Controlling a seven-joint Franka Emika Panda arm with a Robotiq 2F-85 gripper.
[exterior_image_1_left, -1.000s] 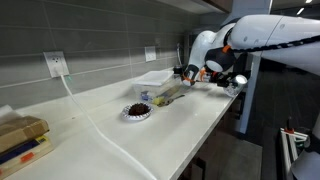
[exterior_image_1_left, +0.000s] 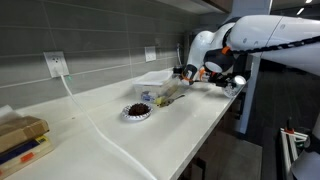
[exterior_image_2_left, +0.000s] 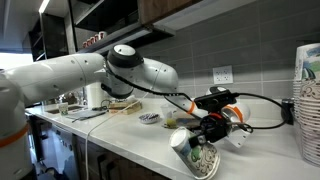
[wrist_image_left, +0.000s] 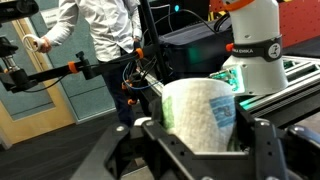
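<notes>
A white cup (wrist_image_left: 200, 115) fills the space between the dark fingers of my gripper in the wrist view; the gripper is shut on it. In exterior view 2 the cup (exterior_image_2_left: 186, 146) appears tilted near the counter's front edge, and a round pale opening with brownish specks (exterior_image_2_left: 206, 163) shows beside it; whether this is the cup's own mouth I cannot tell. From exterior view 1, my gripper (exterior_image_1_left: 231, 86) is at the far right end of the counter, with the cup (exterior_image_1_left: 239, 80) at its tip. The fingertips are too small to make out there.
A bowl of dark pieces (exterior_image_1_left: 138, 111) stands on the white counter (exterior_image_1_left: 150, 145), with a clear container (exterior_image_1_left: 156, 90) behind it. A tall stack of pale cups or bowls (exterior_image_2_left: 309, 105) rises at the right. The counter's front middle is clear.
</notes>
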